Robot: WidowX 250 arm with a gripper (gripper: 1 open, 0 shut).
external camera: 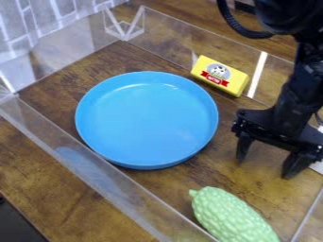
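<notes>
My black gripper (265,151) hangs low over the wooden floor of a clear-walled tray on the right, open, its fingers pointing down with nothing visible between them. A blue plate (146,120) lies left of it. A yellow box with a red label and cow picture (218,76) rests behind it near the back wall. A pale green bumpy vegetable, like a bitter melon (232,217), lies in front at the bottom edge.
Clear plastic walls (89,158) enclose the wooden area, with a white strip (256,74) at the back right. Bare wood shows left of the plate and between the plate and the green vegetable.
</notes>
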